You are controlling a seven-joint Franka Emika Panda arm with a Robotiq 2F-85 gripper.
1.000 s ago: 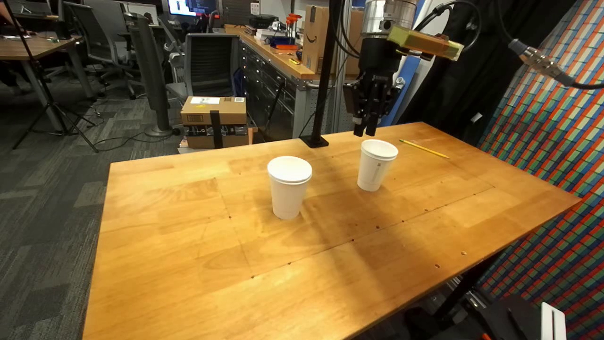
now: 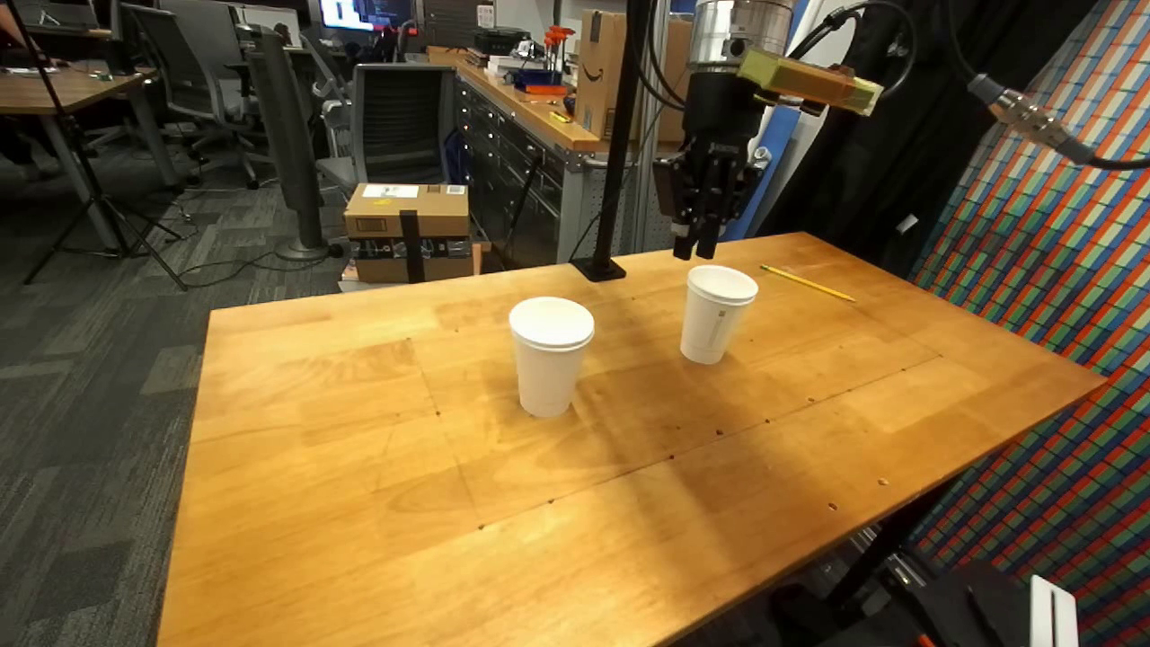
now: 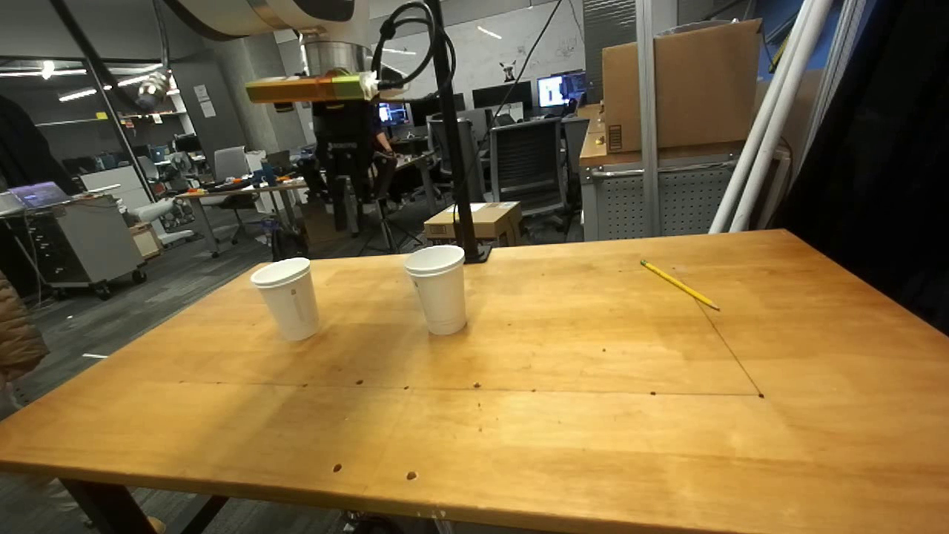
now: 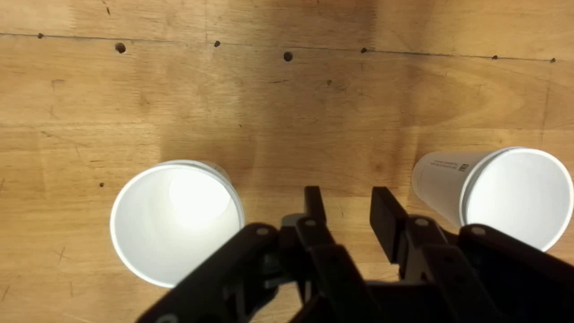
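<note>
Two white paper cups stand upright and apart on the wooden table (image 2: 356, 453). One cup (image 2: 550, 361) is near the table's middle in exterior view 1; the other cup (image 2: 712, 323) is to its right, nearer the pencil. My gripper (image 2: 695, 246) hangs above cup height, pointing down. From overhead, its fingers sit apart over bare wood, so the gripper is open and empty. A cup (image 4: 175, 226), seen to be empty inside, lies to the left of the fingers; the second cup (image 4: 441, 183) is to their right, its lower rim partly covered by the gripper.
A yellow pencil (image 3: 680, 285) lies on the table, well away from both cups. At the back edge rises a black post (image 3: 460, 160) on a flat base. The front half of the tabletop (image 3: 551, 445) is bare apart from small holes and a seam.
</note>
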